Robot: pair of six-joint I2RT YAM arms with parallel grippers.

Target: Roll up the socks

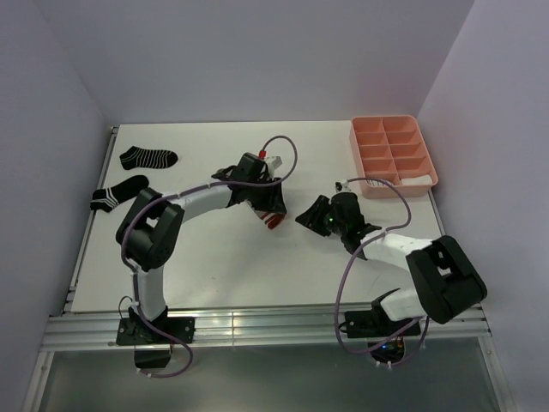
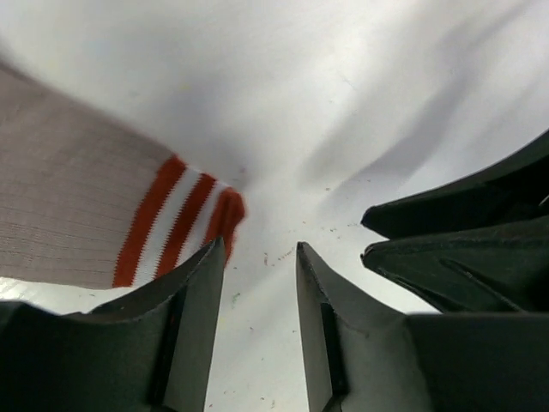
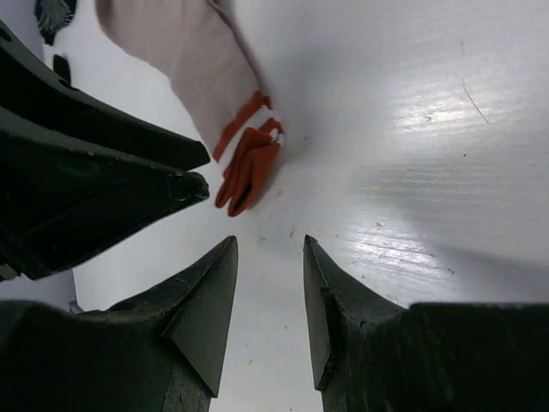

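Observation:
A grey-brown sock with rust and white stripes lies on the white table; in the right wrist view its rust-coloured end (image 3: 253, 169) is bunched. From above, the left arm hides much of it, and its striped end (image 1: 275, 220) shows. My left gripper hovers beside the striped end, its fingers part open with bare table between them. Off to the sock's right is my right gripper, also part open and empty. Two dark socks lie at the left: a striped one (image 1: 149, 158) and another (image 1: 119, 193) with a striped end.
An orange divided box (image 1: 395, 154) stands at the back right, with a striped item and a white one (image 1: 416, 180) in its front compartments. The table's front middle (image 1: 249, 275) is clear. Both grippers' fingers are close to each other.

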